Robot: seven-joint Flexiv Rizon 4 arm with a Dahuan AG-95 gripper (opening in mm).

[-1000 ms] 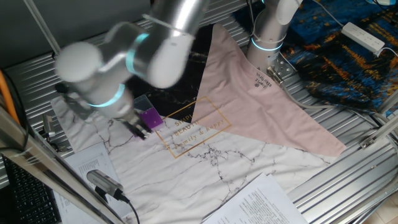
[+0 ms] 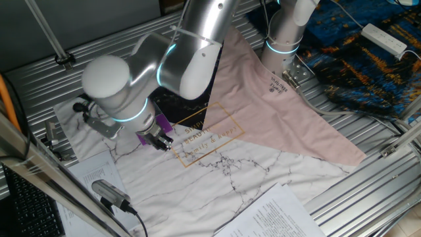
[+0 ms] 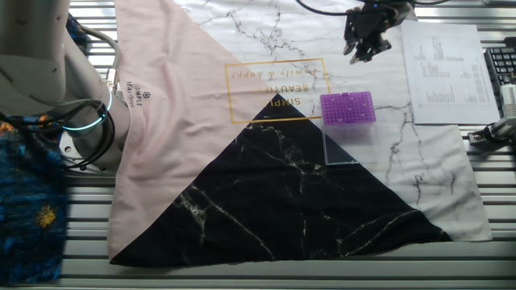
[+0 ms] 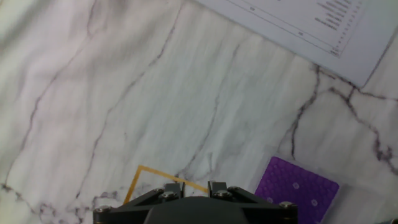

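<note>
My gripper (image 2: pixel 164 146) hangs over the marble-print cloth, pointing down, a little to the side of a purple rack (image 3: pixel 348 108). In the wrist view, the gripper has its two fingertips a small gap apart, with only cloth and part of a gold printed line seen between them. The purple rack (image 4: pixel 295 188) shows at lower right there, clear of the fingers. Beside the rack lies a clear plastic tray or lid (image 3: pixel 350 148). In exterior view 1 my arm hides much of the rack. Exterior view 2 catches the gripper (image 3: pixel 360 56) near its top edge.
Printed sheets (image 3: pixel 451 72) lie near a keyboard (image 2: pixel 29 204). A small camera-like device (image 2: pixel 110 192) on a cable stands near the paper, and more sheets (image 2: pixel 273 214) lie at the front. My own arm's base (image 2: pixel 284 46) stands behind the pink cloth. The cloth's middle is clear.
Over the last second my arm has swung to the right in exterior view 1, covering more of the purple rack. Over the last second the gripper has shifted too.
</note>
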